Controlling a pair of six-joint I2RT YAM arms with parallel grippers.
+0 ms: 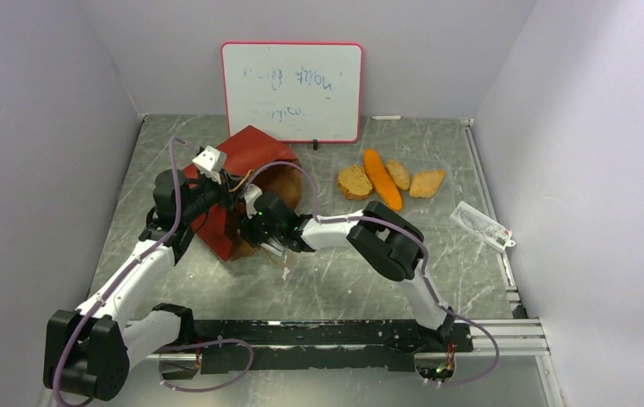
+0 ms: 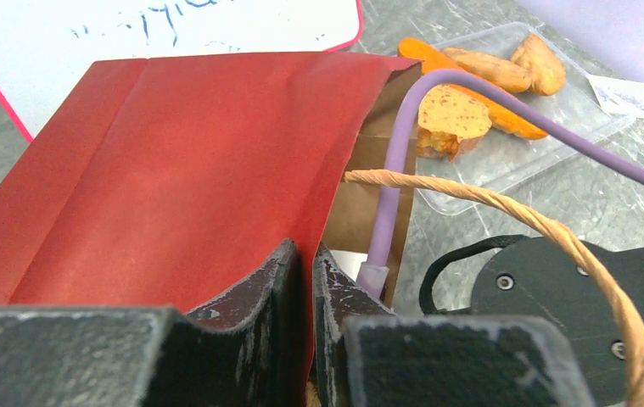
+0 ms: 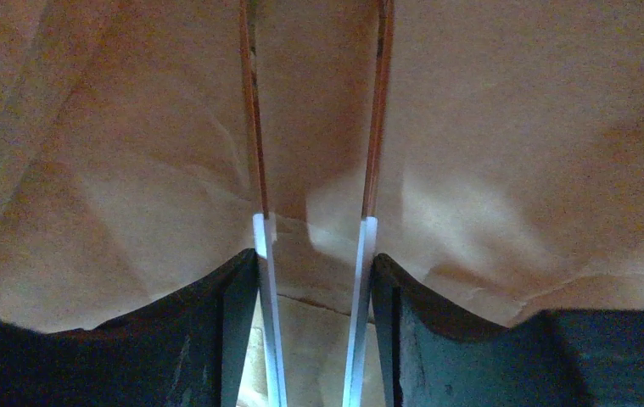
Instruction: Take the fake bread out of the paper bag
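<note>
The red paper bag [image 1: 253, 149] lies on its side at the left of the table, its brown inside facing my right arm. My left gripper is shut on the red bag wall, near a twisted handle [image 2: 513, 206]. The right gripper is inside the bag, its fingers [image 3: 235, 288] open before creased brown paper. Two thin strips, pale below and brown above, run along its fingers' inner sides; what they are I cannot tell. No bread shows inside the bag. Outside lie a cut loaf [image 1: 355, 182], an orange baguette [image 1: 382, 180] and two rolls [image 1: 427, 183].
The bread outside rests on a clear tray [image 2: 505, 180]. A whiteboard [image 1: 293, 89] leans at the back, close behind the bag. A white card [image 1: 481, 225] lies at the right. The table's front middle is free; purple tubes loop over both arms.
</note>
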